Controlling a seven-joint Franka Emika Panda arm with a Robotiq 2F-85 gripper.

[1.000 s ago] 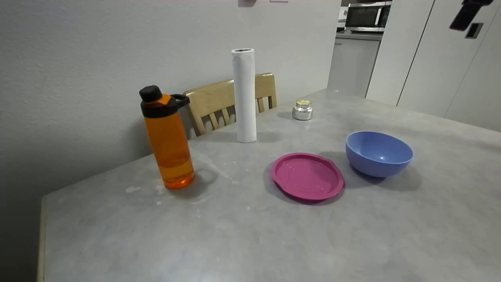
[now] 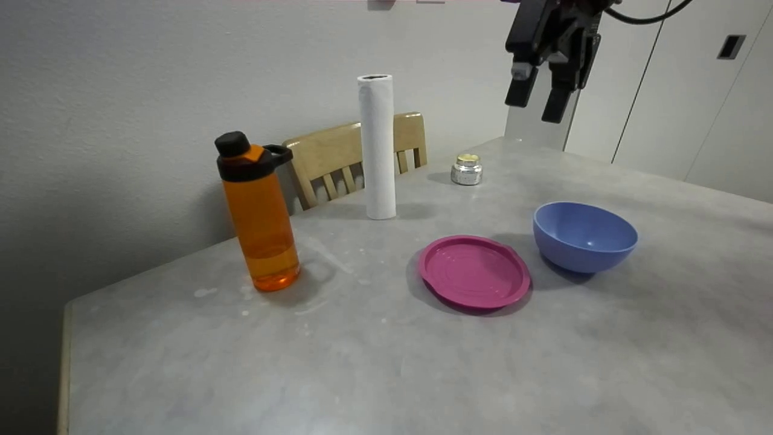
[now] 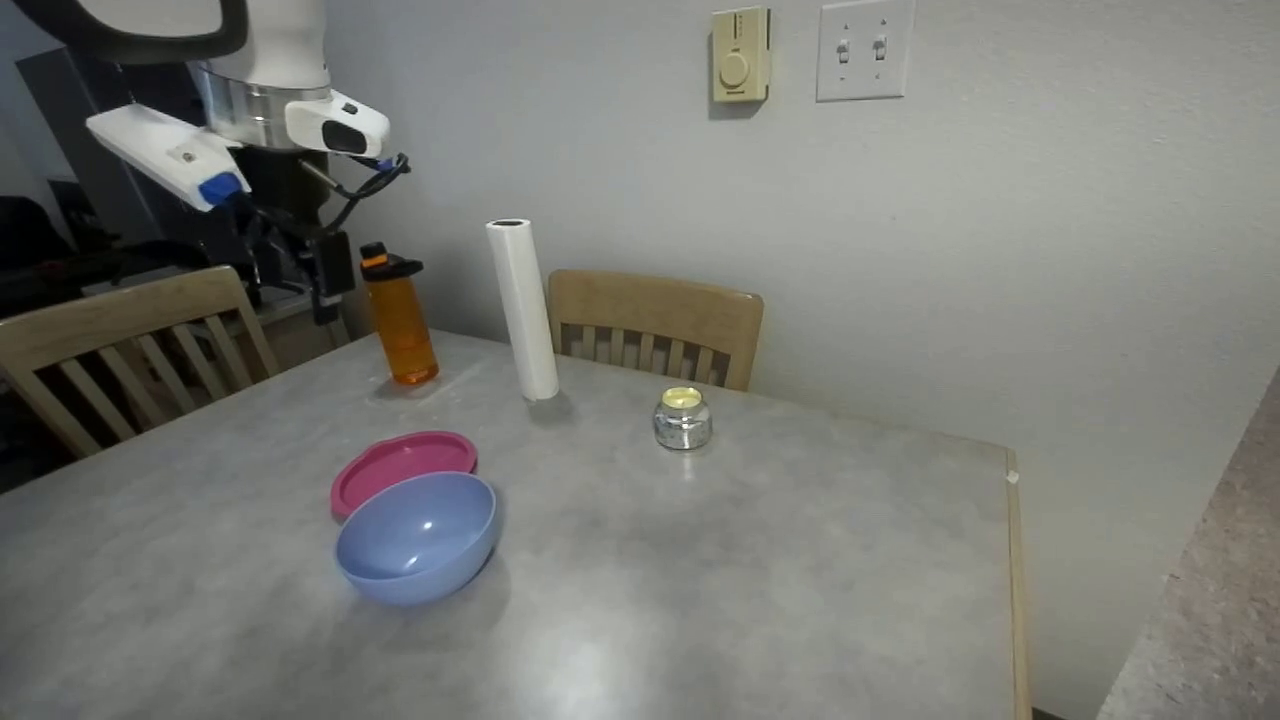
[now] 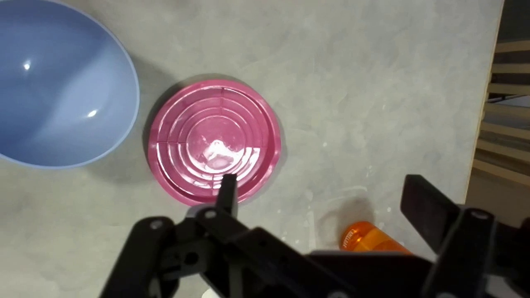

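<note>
My gripper (image 2: pixel 537 101) hangs high over the table, open, with nothing between its fingers. In the wrist view the open gripper looks down on a pink round plate (image 4: pixel 216 134), one finger overlapping its lower rim in the picture. Beside the plate sits an empty blue bowl (image 2: pixel 584 239). An orange bottle (image 2: pixel 264 225) with a black lid stands upright near the wall side; only its lower part shows in the wrist view. Toward the back, a white paper roll (image 2: pixel 377 156) stands on end and a small silver jar (image 2: pixel 465 171) sits beyond it.
The grey table (image 3: pixel 744 576) is bare at its near side and on the right in exterior view 2. A wooden chair (image 3: pixel 654 314) stands behind the paper roll, against the wall. Another chair (image 3: pixel 132 330) is at the left edge.
In exterior view 1 my gripper has come from the upper right corner leftward and lower, with both fingers now in sight. The objects on the table have not moved.
</note>
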